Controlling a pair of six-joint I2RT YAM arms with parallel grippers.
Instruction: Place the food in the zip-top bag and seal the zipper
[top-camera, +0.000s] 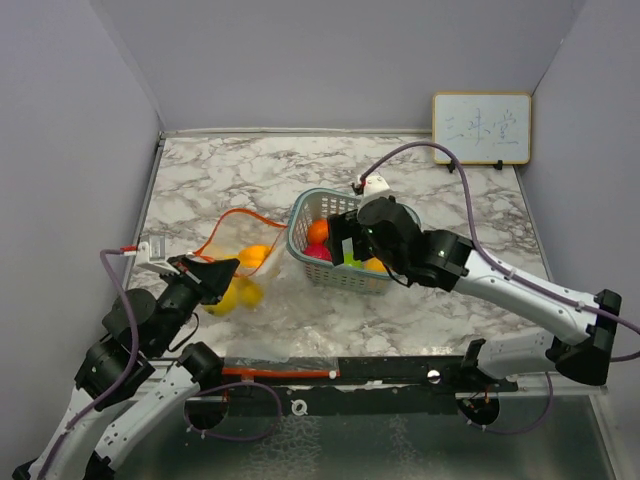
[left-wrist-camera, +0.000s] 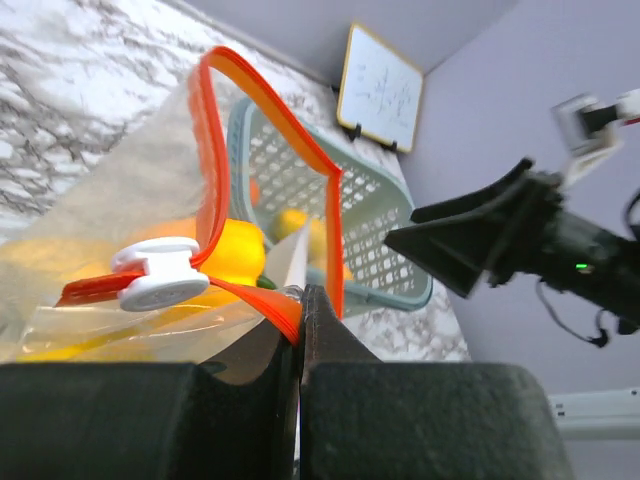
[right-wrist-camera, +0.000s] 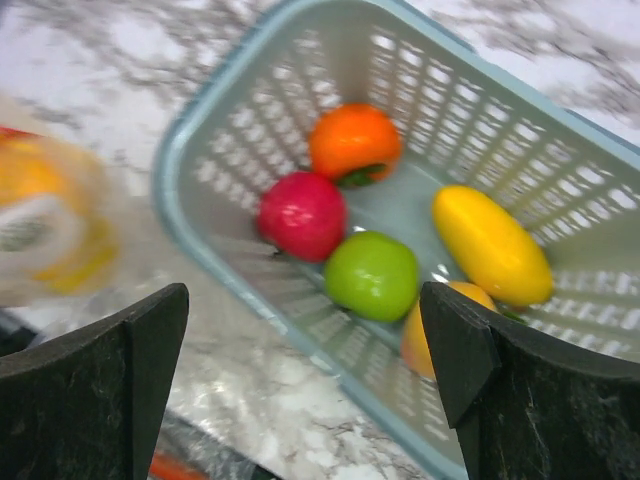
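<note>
The clear zip top bag (left-wrist-camera: 90, 215) with its orange rim lies left of the basket, its mouth spread toward it. Yellow and orange food (top-camera: 252, 257) shows inside. My left gripper is shut on the bag's orange rim, pinched between its fingertips. A white slider (left-wrist-camera: 160, 272) sits on that rim. Over the left part of the basket, my right gripper (top-camera: 345, 245) stands open and empty. Beneath it in the right wrist view are an orange fruit (right-wrist-camera: 352, 143), a red one (right-wrist-camera: 302, 215), a green one (right-wrist-camera: 372, 275) and a long yellow one (right-wrist-camera: 490, 245).
The grey-green basket (top-camera: 405, 205) is just right of the bag, close to its mouth. A small whiteboard (top-camera: 482, 128) stands at the back right. Marbled table (top-camera: 270, 160) lies bare behind the basket and to its right.
</note>
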